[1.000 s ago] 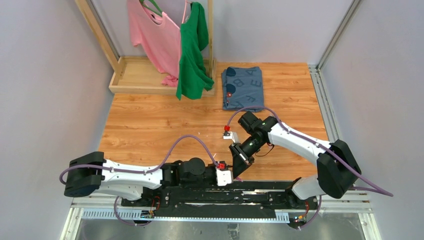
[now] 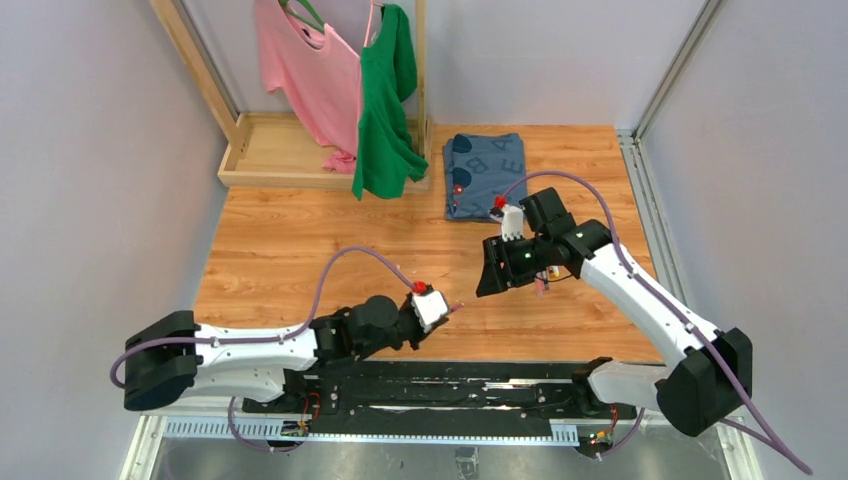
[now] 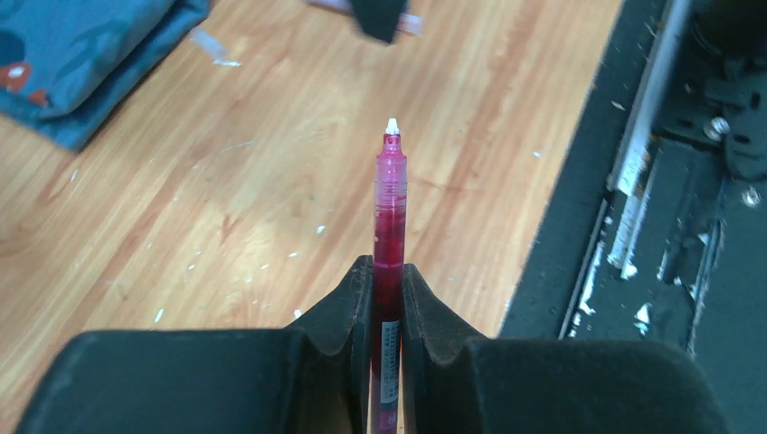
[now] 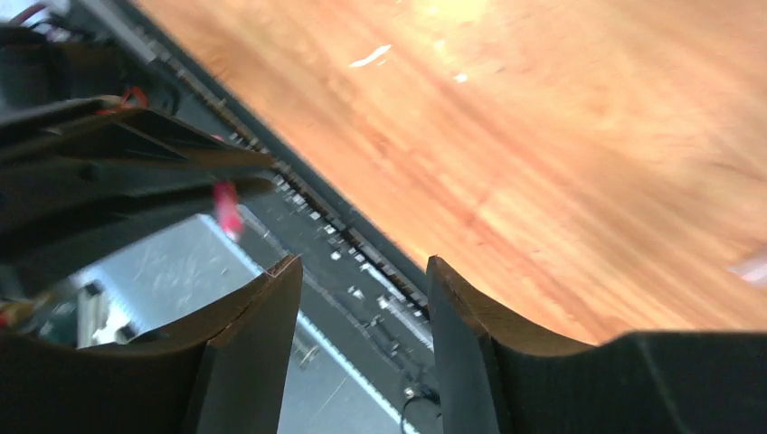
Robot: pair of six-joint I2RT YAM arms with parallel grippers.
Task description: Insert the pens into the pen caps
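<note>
My left gripper is shut on a pink pen [image 3: 389, 217], held upright in its view with the white tip bare; in the top view it sticks out from that gripper [image 2: 440, 312]. My right gripper is open, nothing between its fingers, above the wooden table [image 4: 561, 136]; in the top view it sits right of and above the left one. Small pink and pale pieces [image 2: 543, 284] lie under the right wrist, partly hidden; a pale piece [image 4: 751, 267] shows blurred at the right wrist view's edge.
A folded blue cloth [image 2: 485, 165] lies at the back. A wooden rack [image 2: 240, 170] with pink and green shirts stands at the back left. The middle and left of the table are mostly clear.
The two grippers, close together at the front before, have moved apart: the right one up and rightward toward the back, the left one slightly back and left, still holding the pen.
</note>
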